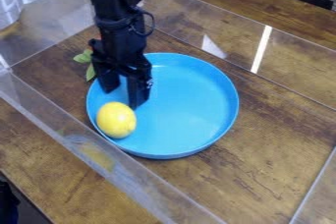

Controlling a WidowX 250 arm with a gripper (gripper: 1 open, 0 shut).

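Note:
The black gripper (122, 87) reaches down from the top over the left part of a blue bowl (187, 117), its fingers apart at the bowl's left rim above a yellow object (116, 120). The yellow object, oval and smooth, lies inside the bowl at the lower left. I see nothing held between the fingers. A green leafy thing (89, 70) shows partly behind the arm on the left.
The wooden table (269, 149) is clear to the right of the bowl. A clear plastic edge crosses the lower left. The arm hides part of the area behind the bowl.

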